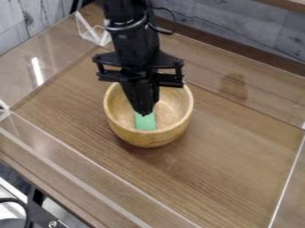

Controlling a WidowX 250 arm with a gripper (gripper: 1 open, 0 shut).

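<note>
My black gripper (145,93) hangs over a light wooden bowl (160,135) in the middle of the table, its fingers pointing down into the bowl. A small mint-green object (144,121) lies in the bowl just beneath the fingertips, partly hidden by the gripper. Whether the fingers are open or shut is hard to make out.
The wooden table (215,178) is mostly clear, especially to the right and front. A clear plastic item (93,28) sits at the back left. Dark cables lie at the front-left edge, and grey walls stand at the back.
</note>
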